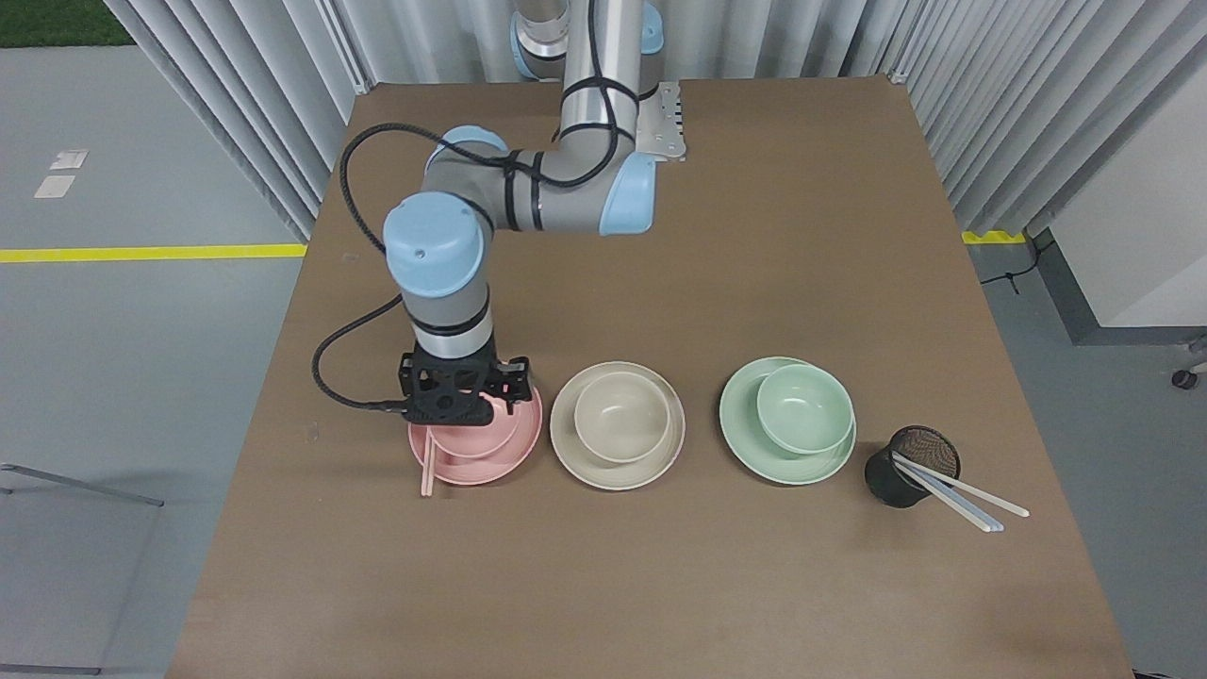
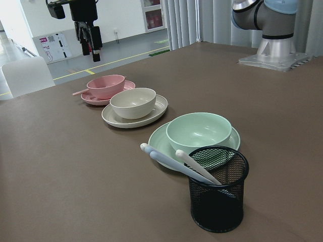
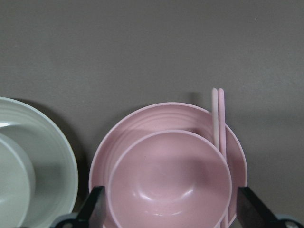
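The black gripper (image 1: 465,407) hangs above the pink bowl and plate at the left of the row, hiding part of them in the front view; in the left view it (image 2: 91,53) is well above them. In the wrist view its fingers stand apart, open, over the pink bowl (image 3: 169,180). A pair of pink chopsticks (image 3: 221,123) rests on the left side of the pink plate (image 3: 142,116). To the right in the front view sit a cream bowl (image 1: 621,417) on a cream plate and a green bowl (image 1: 804,407) on a green plate.
A black mesh cup (image 2: 216,204) at the row's right end holds white and pale blue chopsticks (image 1: 962,504). The brown table (image 1: 645,577) is clear in front of the row and behind it.
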